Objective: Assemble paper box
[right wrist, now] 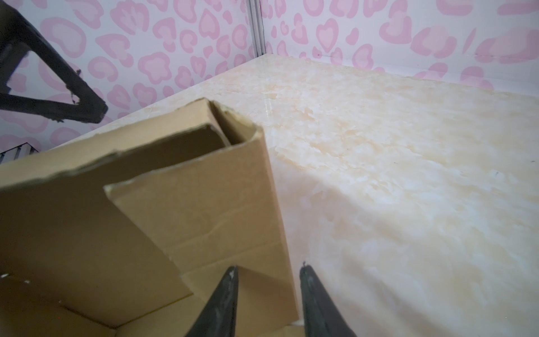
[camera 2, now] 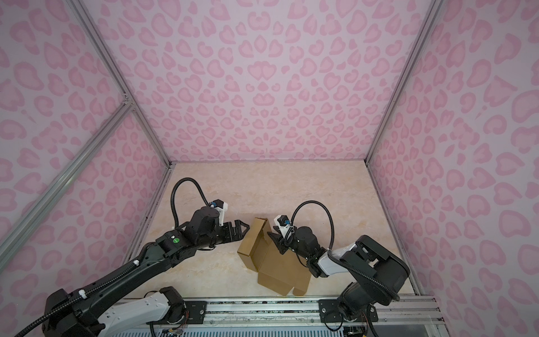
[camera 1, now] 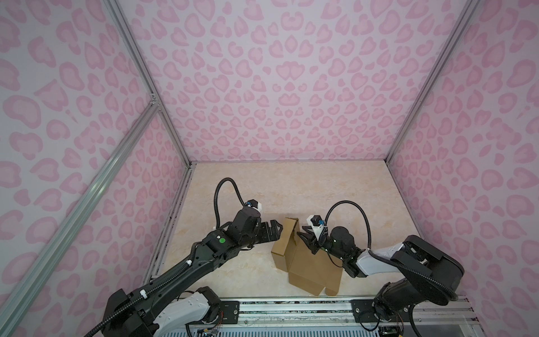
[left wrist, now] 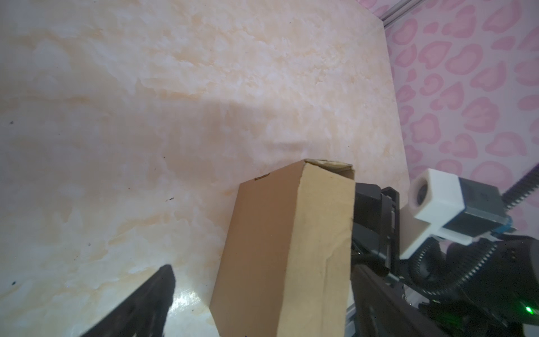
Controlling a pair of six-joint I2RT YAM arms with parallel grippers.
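The brown cardboard box (camera 1: 311,269) lies partly folded on the front middle of the table, one long side raised with a folded top strip (left wrist: 320,236) and an upright end flap (right wrist: 213,207); flat flaps spread toward the front. My left gripper is open above the raised side, its black fingers either side of it in the left wrist view, apparently holding nothing. My right gripper is inside the box area by the upright end flap, fingers part open, with the flap behind them; contact cannot be told.
The pale table (camera 1: 235,185) is clear at the back and left. Pink patterned walls (camera 2: 443,168) close the sides and back, and a metal rail runs along the front edge below both arm bases.
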